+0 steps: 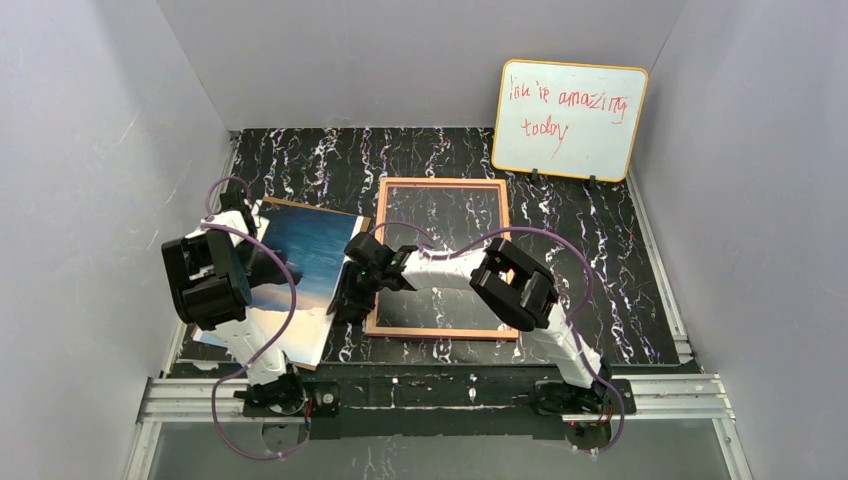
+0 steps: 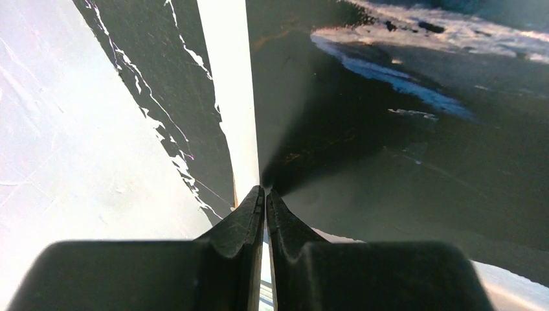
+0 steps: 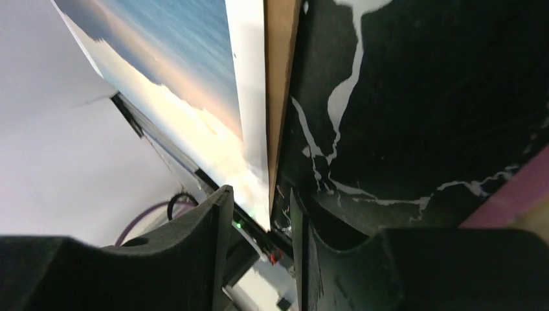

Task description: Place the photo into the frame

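Note:
The seascape photo (image 1: 318,240) with white borders lies at the left over a brown board (image 1: 363,228). A thin strip of the board (image 3: 278,84) shows beside the photo's white border in the right wrist view. To the right rests the empty pinkish wooden frame (image 1: 445,333), partly hidden by my right arm. My left gripper is shut at the photo's left white border, and nothing shows between its fingers. At the photo's right edge, my right gripper is partly open; no grip on the photo is visible.
A whiteboard (image 1: 570,115) with red writing leans at the back right. Dark marble table (image 1: 600,270) is clear to the right of the frame. A grey wall stands close beside the left arm.

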